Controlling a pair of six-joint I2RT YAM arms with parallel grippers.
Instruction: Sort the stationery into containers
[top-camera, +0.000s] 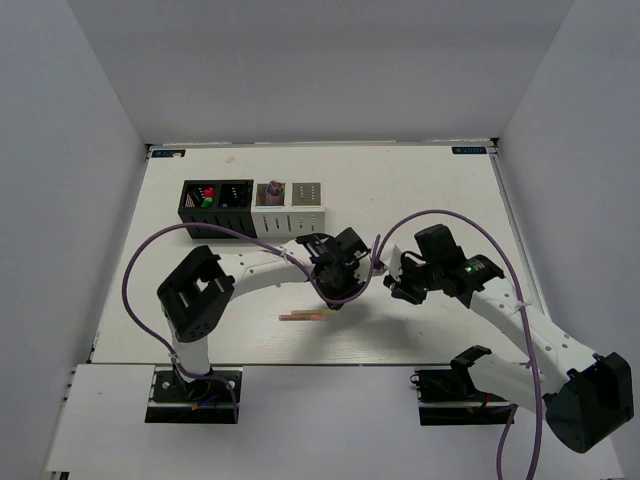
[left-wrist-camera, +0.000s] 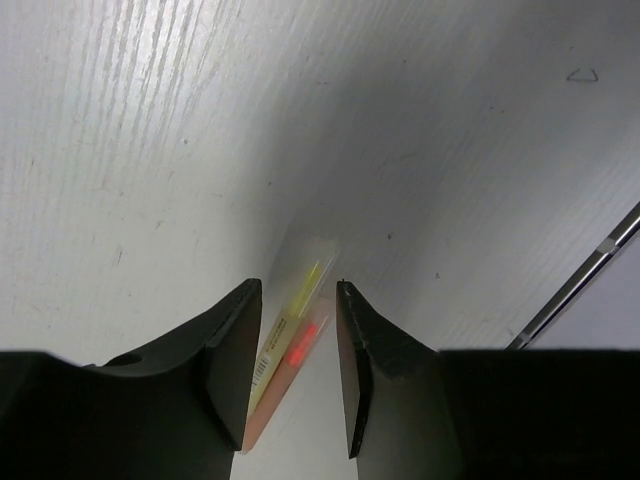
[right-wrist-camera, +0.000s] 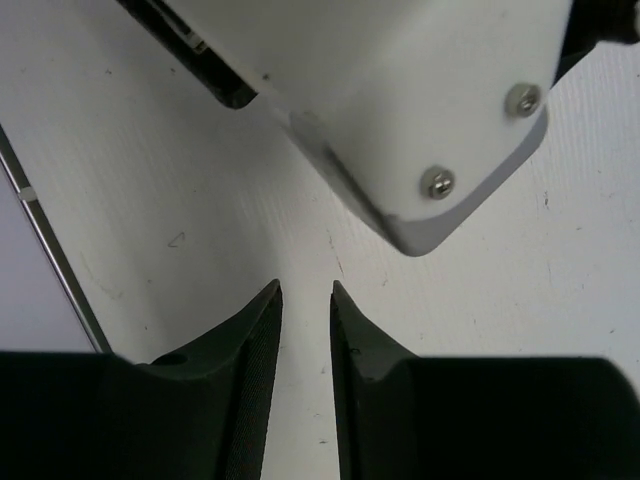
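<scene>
Two thin stick-like items lie side by side on the table: a yellow one (left-wrist-camera: 285, 335) and a red one (left-wrist-camera: 288, 370), the latter seen between my left fingers in the left wrist view. My left gripper is part open above them, nothing clasped. From above, the red stick (top-camera: 300, 317) shows just left of the left gripper (top-camera: 335, 303), which covers part of the yellow one. Over bare table to the right, my right gripper is part open and empty. The black container (top-camera: 218, 222) and white container (top-camera: 289, 221) stand together at the back left.
Close beside each other at the middle are the two wrists; the left arm's white plate (right-wrist-camera: 400, 130) fills the top of the right wrist view. Bare table (top-camera: 430, 180) stretches across the back right. The table's front edge (top-camera: 330, 364) lies nearby.
</scene>
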